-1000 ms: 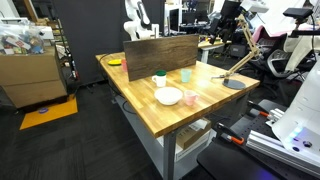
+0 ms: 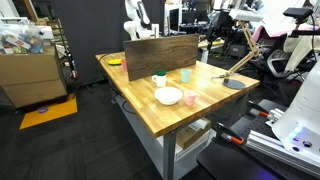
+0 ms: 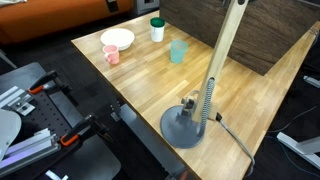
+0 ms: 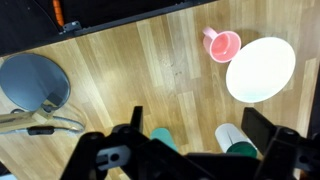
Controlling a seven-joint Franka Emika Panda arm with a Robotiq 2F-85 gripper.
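My gripper stands open above the wooden table, nothing between its fingers. Below and to its right in the wrist view lie a white plate or shallow bowl (image 4: 260,69) and a pink cup (image 4: 222,45) close beside it. A white cup with green inside or on top (image 4: 234,139) is partly hidden by the right finger. At the bottom, a teal cup (image 4: 163,136) shows between the fingers but well below them. Exterior view 2 shows the teal cup (image 3: 178,51) apart from the plate (image 3: 117,39) and pink cup (image 3: 111,54).
A lamp's round grey base (image 3: 183,128) rests near the front edge, with a wooden arm (image 3: 216,70) rising from it and a cable on the table. A dark wooden panel (image 2: 165,55) stands along the back. Bare tabletop lies between lamp and cups.
At the upper right of exterior view 1, the arm's end has shifted slightly down. The cups, plate and lamp have stayed in place.
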